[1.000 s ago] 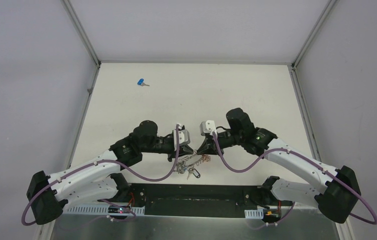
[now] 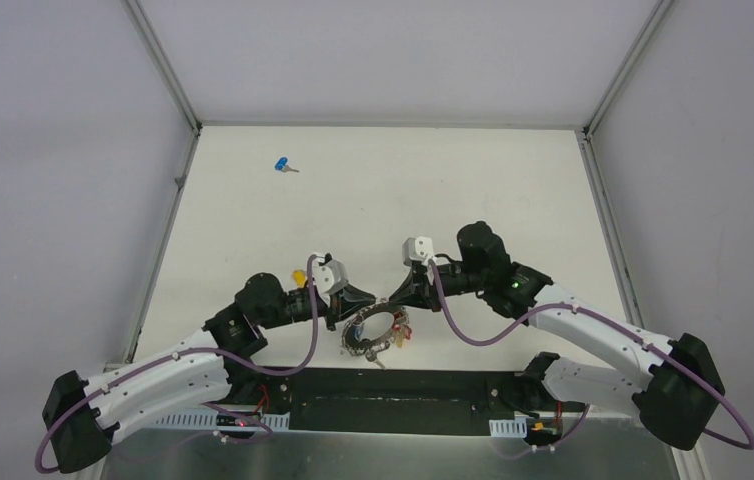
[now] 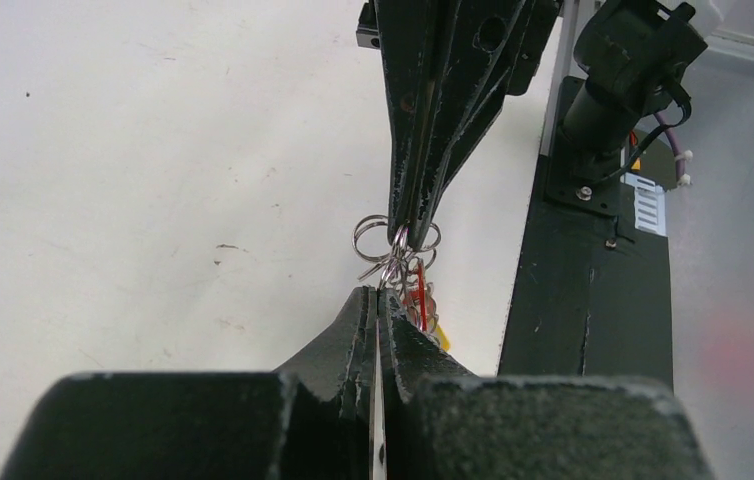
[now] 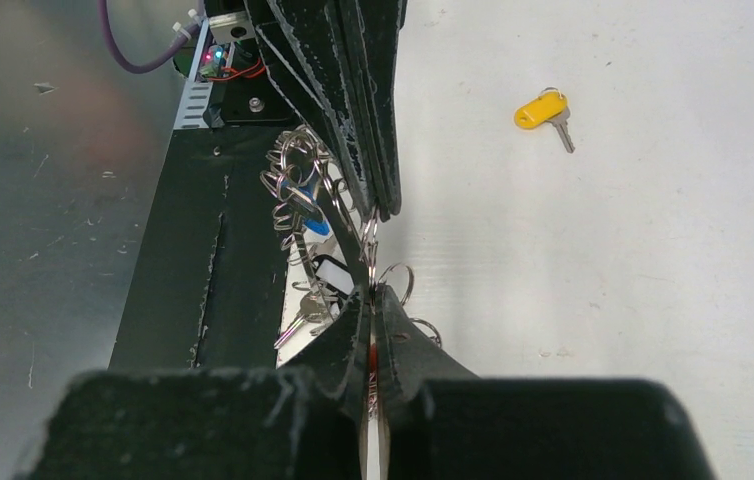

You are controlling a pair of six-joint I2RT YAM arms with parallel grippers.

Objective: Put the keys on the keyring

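Observation:
The keyring, a loop strung with small wire rings, keys and coloured tags, hangs at the table's front edge between the grippers. My left gripper and my right gripper are both shut, tips facing each other, with thin wire rings at both tips; whether each pinches a ring is hard to be sure of, though the rings appear held. A yellow-tagged key lies loose on the table, partly behind the left arm from above. A blue-tagged key lies at the back left.
The white table is otherwise clear at the back and centre. A dark strip with the arm mounts runs along the front edge, just under the keyring.
My left gripper has moved left and slightly away from the right one. The keyring between them has spread into a more open loop. The right arm shifted only slightly.

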